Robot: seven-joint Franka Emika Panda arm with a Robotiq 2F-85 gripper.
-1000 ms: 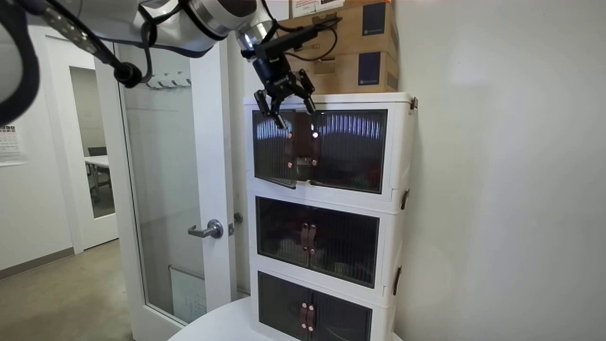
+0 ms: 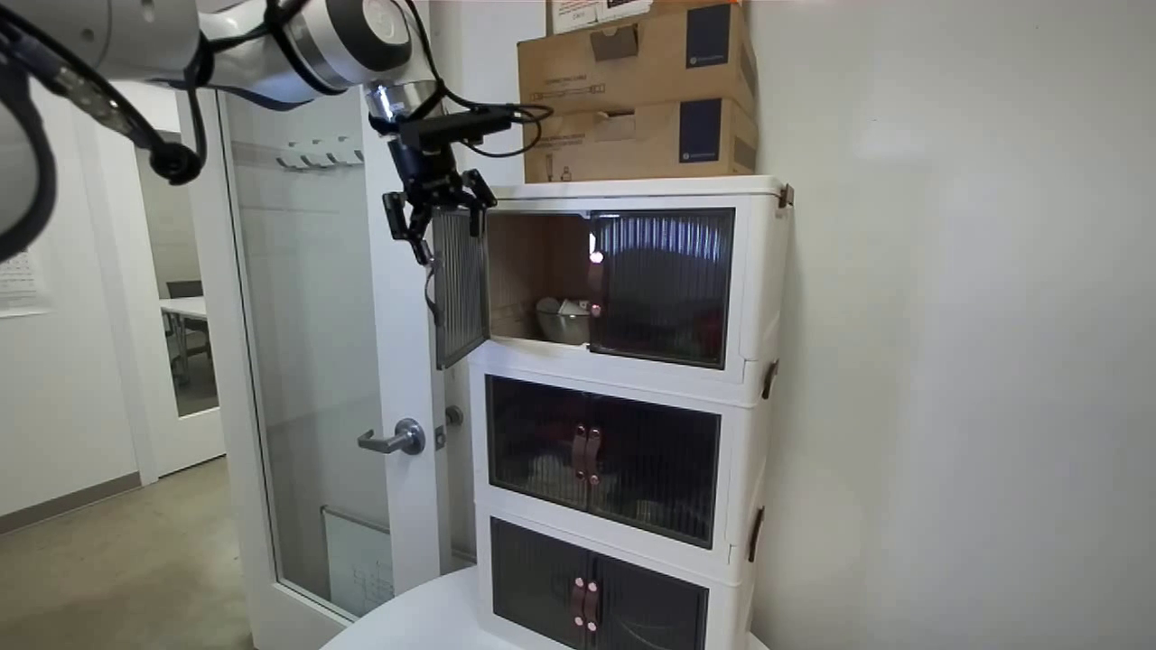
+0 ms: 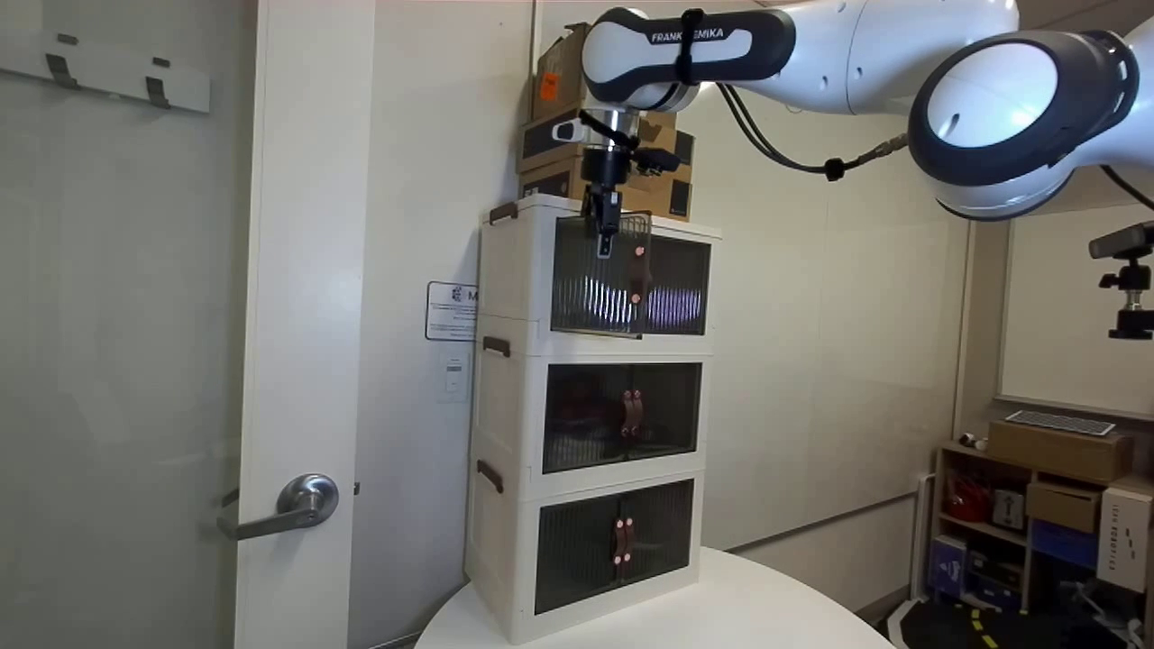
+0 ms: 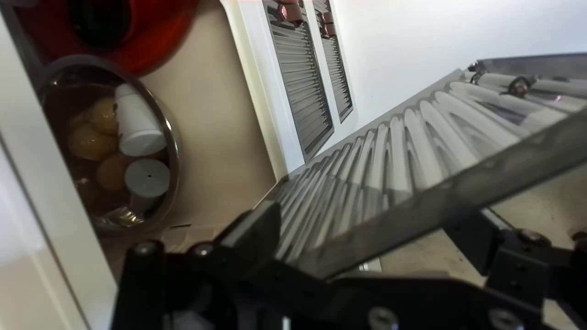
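Note:
The left ribbed door (image 2: 461, 287) of the white cabinet's (image 2: 607, 374) top compartment stands swung outward. My gripper (image 2: 446, 236) is at that door's upper part, pointing down. In the wrist view its fingers (image 4: 256, 233) are spread wide, with the door's edge (image 4: 396, 220) running across the gap between them, so the gripper is open. Whether either finger touches the door is hard to tell. Inside the compartment sits a metal bowl (image 4: 170, 165) with white and yellowish items, beside a red round object (image 4: 165, 38).
The top right door (image 2: 663, 287) is shut, as are the doors of the two lower compartments. Cardboard boxes (image 2: 639, 141) are stacked on the cabinet. A glass-panelled room door (image 2: 314, 357) stands to the left. The round white table (image 3: 746, 611) has free room in front.
The top left door has swung from slightly ajar to wide open. My gripper has moved left with it and now points more straight down. The bowl has come into view.

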